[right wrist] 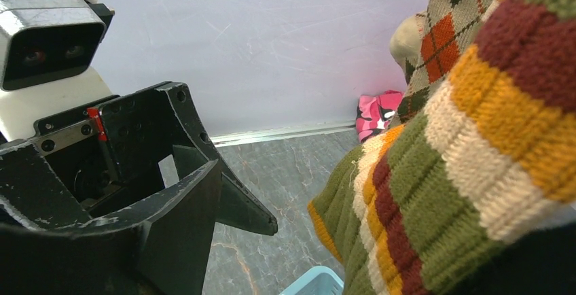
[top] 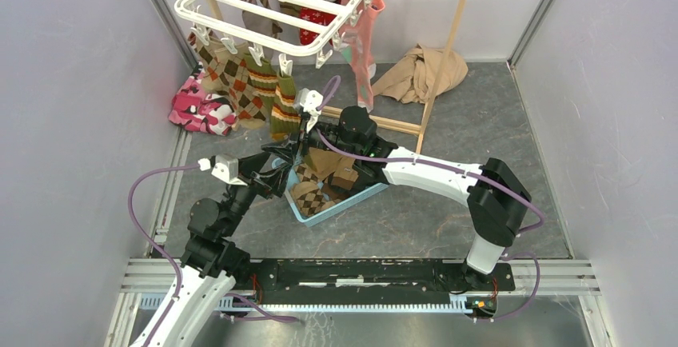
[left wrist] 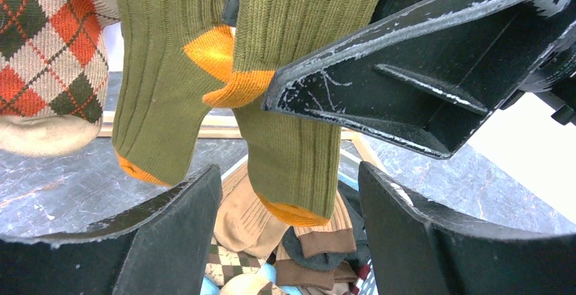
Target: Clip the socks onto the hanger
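Note:
Socks hang from the white clip hanger (top: pixel 273 43), among them olive striped ones (top: pixel 284 107) and an argyle one (left wrist: pixel 47 50). My left gripper stands open, its fingers either side of the hanging lower part of an olive sock (left wrist: pixel 292 159), with a gap visible. My right gripper is at the same sock; its black finger (left wrist: pixel 407 71) crosses the sock in the left wrist view. In the right wrist view the striped knit fills the right side, and that gripper is not closed on it.
Below the grippers a blue basket (top: pixel 340 207) holds more socks. Pink fabric (top: pixel 200 111) lies at the left, tan cloth (top: pixel 420 75) at the back right. The wooden stand (top: pixel 448 27) rises right of the hanger; floor at the right is clear.

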